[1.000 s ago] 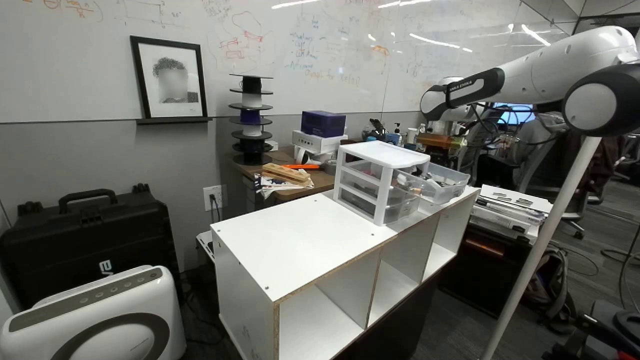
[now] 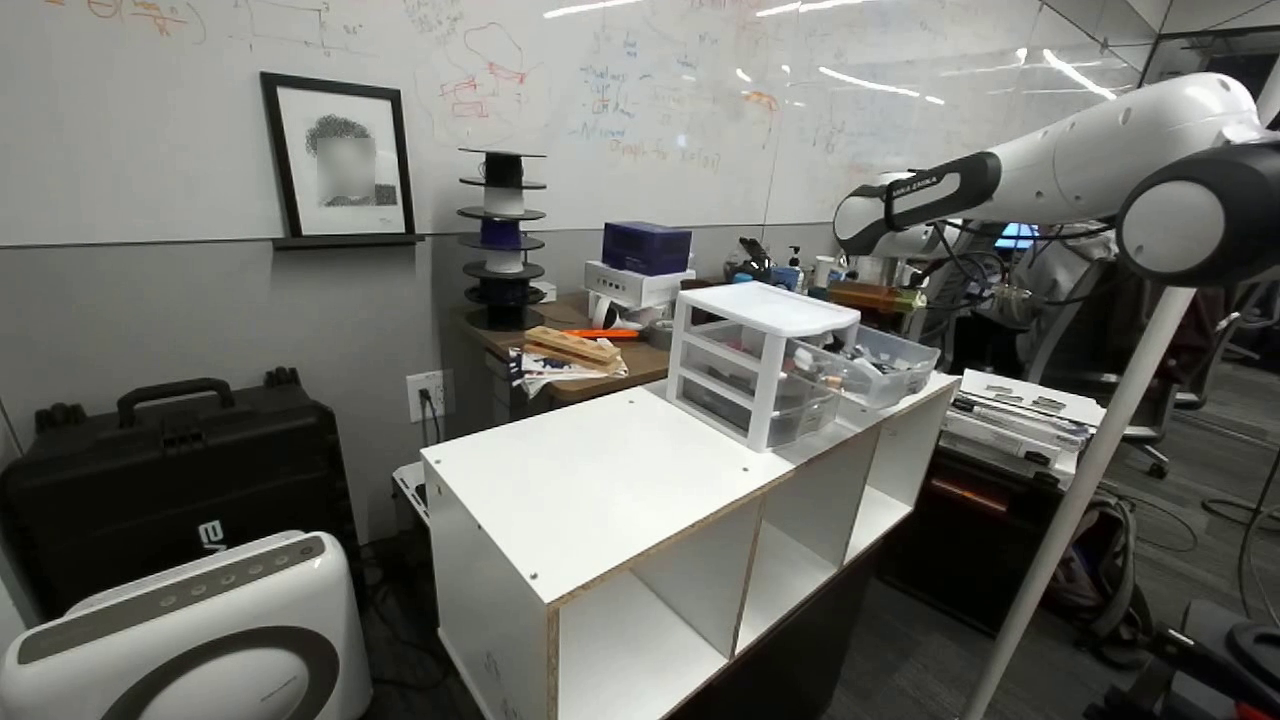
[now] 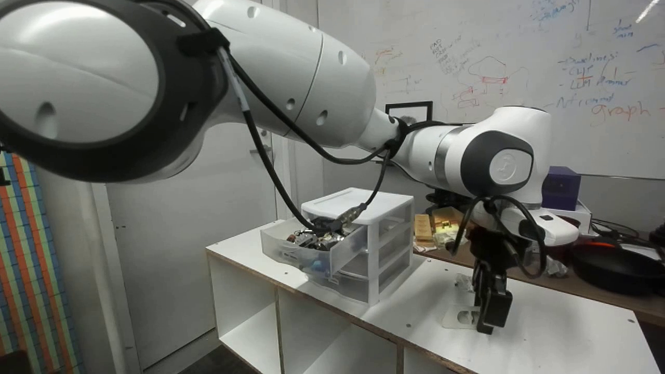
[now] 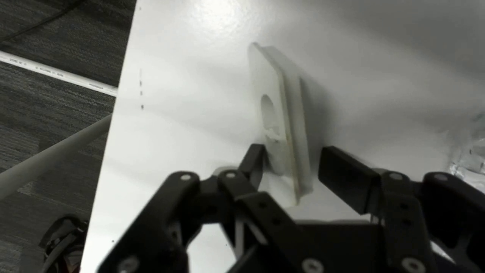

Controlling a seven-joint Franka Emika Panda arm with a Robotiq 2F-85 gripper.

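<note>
A thin white plate [image 4: 275, 113] with an oval cutout stands on edge on the white surface in the wrist view, its lower end between my fingers. My gripper is part open around it. The left finger [image 4: 252, 166] is right against or very near the plate; contact cannot be told. A clear gap separates the right finger [image 4: 345, 177] from it. In exterior view 2 my gripper [image 3: 492, 308] points down close to the cabinet top, partly in front of the pale plate [image 3: 460, 318]. Exterior view 1 shows the upper arm, not the gripper.
A white drawer unit [image 3: 374, 246] stands on the cabinet [image 3: 561, 333], its pulled-out drawer [image 3: 299, 254] full of small parts. Crumpled clear plastic [image 4: 473, 157] lies right of the gripper in the wrist view. A dark pan [image 3: 614, 268] sits on the desk behind.
In exterior view 1 the forearm and wrist have shifted slightly left, and the elbow sits a little lower. The drawer unit and cabinet have not moved.
</note>
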